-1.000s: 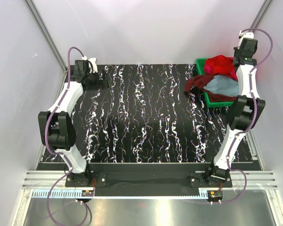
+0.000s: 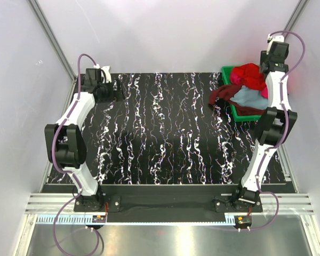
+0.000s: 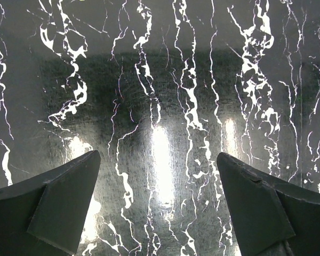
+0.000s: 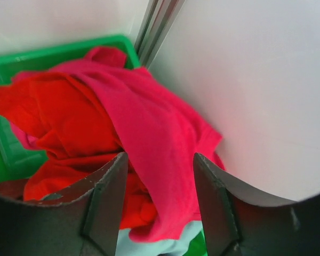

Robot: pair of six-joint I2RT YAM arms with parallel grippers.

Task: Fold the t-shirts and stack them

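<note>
A green bin [image 2: 228, 76] at the back right holds crumpled shirts. Among them are a red one [image 2: 249, 76], a grey-blue one [image 2: 249, 98] and a dark maroon one [image 2: 224, 93] spilling over the left rim. In the right wrist view, a pink-crimson shirt [image 4: 149, 117] drapes across the red cloth and past the bin's corner toward the wall. My right gripper is open above it, cloth visible beyond the parted fingers. Over bare table at the back left, my left gripper stands open and empty.
The black marbled table [image 2: 160, 133] is clear through the middle and front. White walls [image 4: 256, 96] close in behind and to the right of the bin, with a metal corner post [image 4: 157, 26] beside it.
Pink cloth now shows at the bin's right side. The left arm stays put.
</note>
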